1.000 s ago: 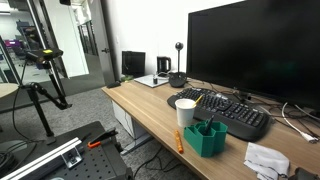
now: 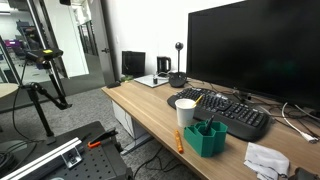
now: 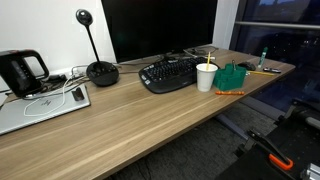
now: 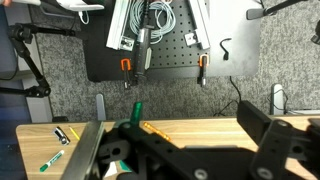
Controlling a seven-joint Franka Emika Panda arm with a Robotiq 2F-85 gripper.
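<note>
A white cup (image 2: 196, 124) stands on the wooden desk (image 2: 150, 104) with a yellow pencil (image 3: 209, 57) sticking out of its top. Beside it is a green holder (image 2: 207, 140) with dark items in it. An orange marker (image 2: 179, 142) lies near the desk's front edge, close to the cup and holder. In the wrist view my gripper looks down from above the desk edge, its dark fingers (image 4: 256, 122) spread wide apart. It appears open, with nothing seen held between them. The gripper's body hides part of the desk there. Neither exterior view shows the gripper clearly.
Behind the cup are a black keyboard (image 2: 228, 113) and a large monitor (image 2: 255, 55). A white cloth (image 2: 267, 160) lies right of the holder. A webcam on a stalk and a kettle (image 3: 22, 70) stand farther along. The desk's left stretch is mostly clear.
</note>
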